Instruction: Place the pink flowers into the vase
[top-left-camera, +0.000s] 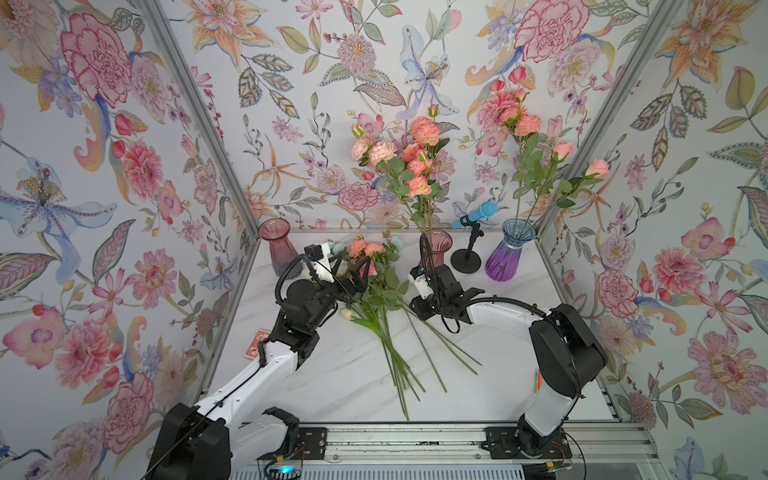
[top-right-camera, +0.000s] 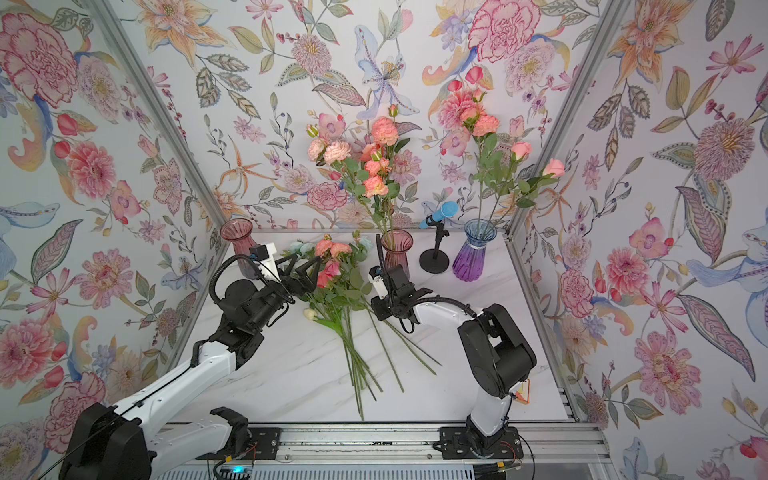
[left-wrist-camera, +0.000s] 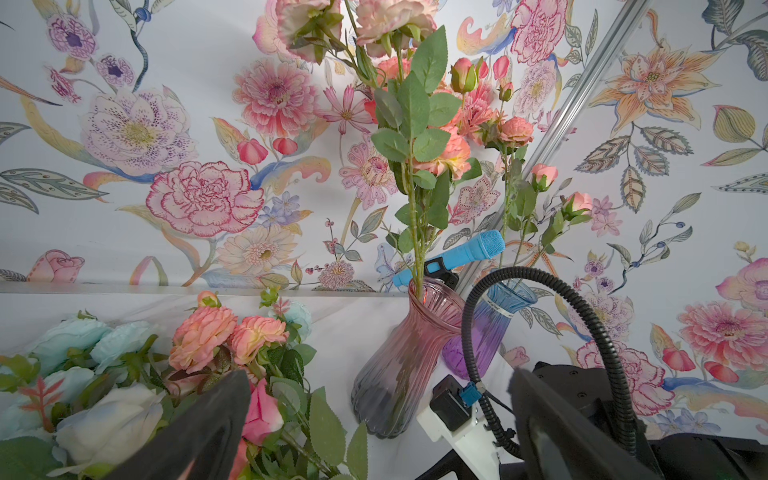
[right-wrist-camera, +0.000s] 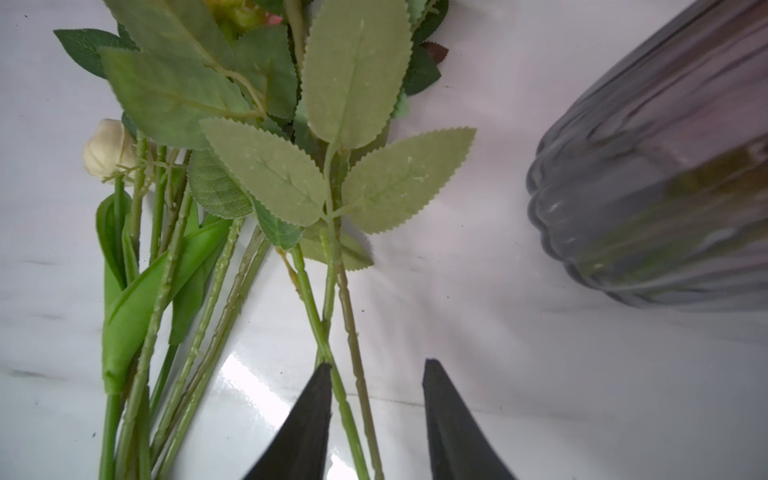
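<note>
Pink-orange flowers (top-left-camera: 364, 249) lie in a pile of cut flowers in the middle of the table, beside a pink blossom (left-wrist-camera: 262, 414). More pink flowers (top-left-camera: 420, 152) stand upright in the pink glass vase (left-wrist-camera: 408, 352) behind the right arm. My right gripper is open low over the table. Two loose stems (right-wrist-camera: 350, 344) run through the gap between its fingers, under leaves. Above the blossom heads, my left gripper stands open, its fingers (left-wrist-camera: 212, 420) wide apart; in the top left view it partly hides the pile.
At the back right stands a purple vase (top-left-camera: 504, 260) with pink roses, beside a blue microphone (top-left-camera: 478, 214) on a black stand. An empty pink vase (top-left-camera: 277, 244) stands back left. White and pale blue blooms (left-wrist-camera: 112, 416) share the pile. The front right table is clear.
</note>
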